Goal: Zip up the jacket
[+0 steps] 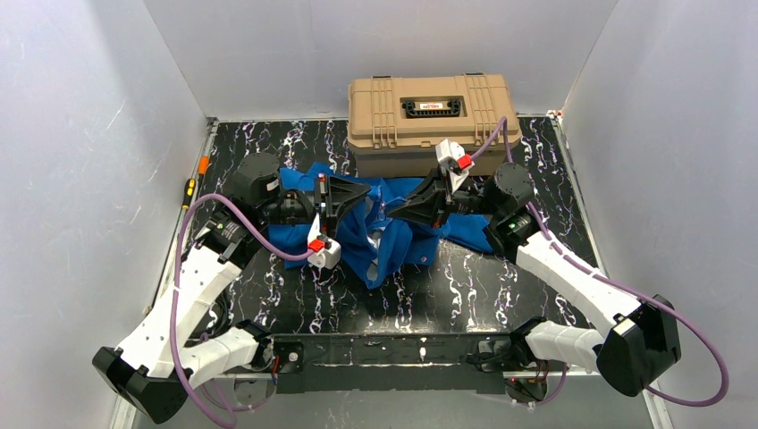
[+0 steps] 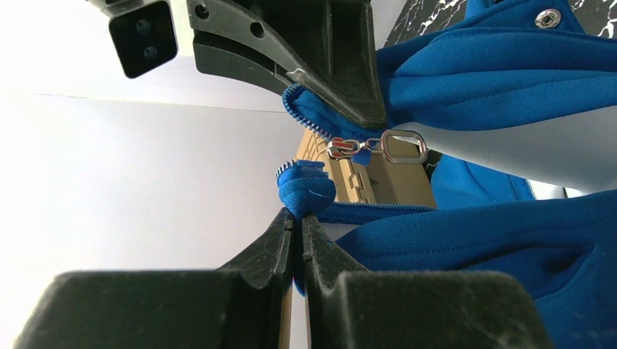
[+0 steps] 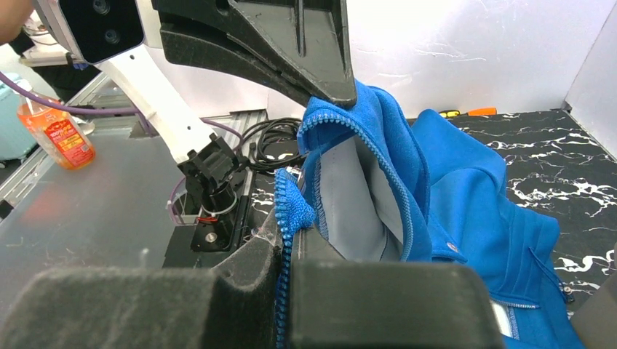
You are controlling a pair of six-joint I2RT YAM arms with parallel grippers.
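The blue jacket (image 1: 402,246) lies bunched between the arms, its front edges raised. My left gripper (image 1: 359,188) is shut on a blue zipper-tape end (image 2: 305,190), which stands up from the fingers in the left wrist view. My right gripper (image 1: 393,212) is shut on the other toothed edge (image 3: 289,214). In the left wrist view the metal zipper slider (image 2: 345,147) with its rectangular pull (image 2: 387,149) hangs just below the right gripper's fingers, above the left gripper's tape end. The two edges are close, with a gap visible.
A tan case (image 1: 433,134) stands at the back behind the jacket. Screwdrivers (image 1: 189,190) lie along the left edge, with cables nearby. The front of the black marble table (image 1: 420,299) is clear.
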